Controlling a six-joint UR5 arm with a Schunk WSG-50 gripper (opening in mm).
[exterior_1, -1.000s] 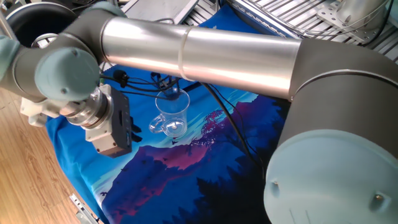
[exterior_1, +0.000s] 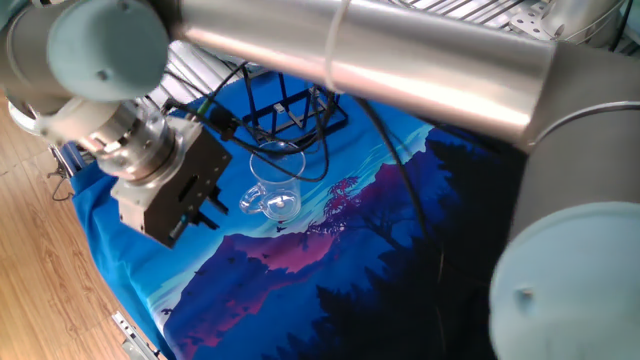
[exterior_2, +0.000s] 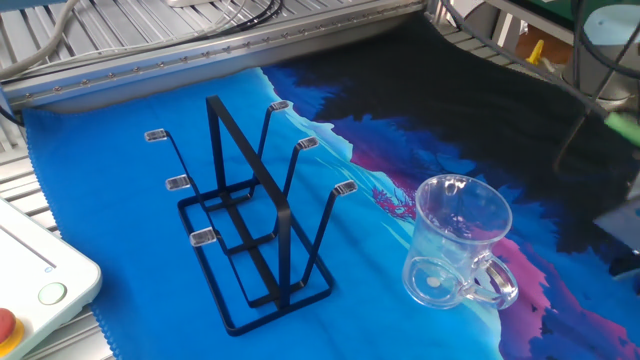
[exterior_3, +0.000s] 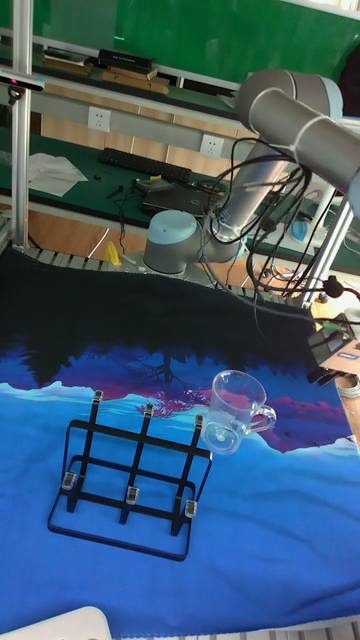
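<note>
A clear glass mug (exterior_1: 278, 188) with a handle stands upright on the printed cloth. In the second exterior view the mug (exterior_2: 455, 240) is to the right of a black wire rack (exterior_2: 285, 250) with several upward prongs tipped in clear caps. The third view shows the mug (exterior_3: 235, 411) just beyond the rack's right side, its handle pointing right. My gripper (exterior_1: 221, 219) hangs on the mug's handle side, apart from it. Its two dark fingers stand apart, with nothing seen between them. Part of the rack is hidden behind cables in the first view.
Loose black cables (exterior_1: 322, 150) dangle from the arm near the mug and rack. A white box with a red button (exterior_2: 30, 290) sits at the cloth's left edge. Open cloth (exterior_3: 256, 555) lies in front of the mug.
The arm's upper link has shifted right in the first view. My gripper has turned and tilted, its fingers swinging slightly. Cables have swung across more of the mug's rim. The mug stays put.
</note>
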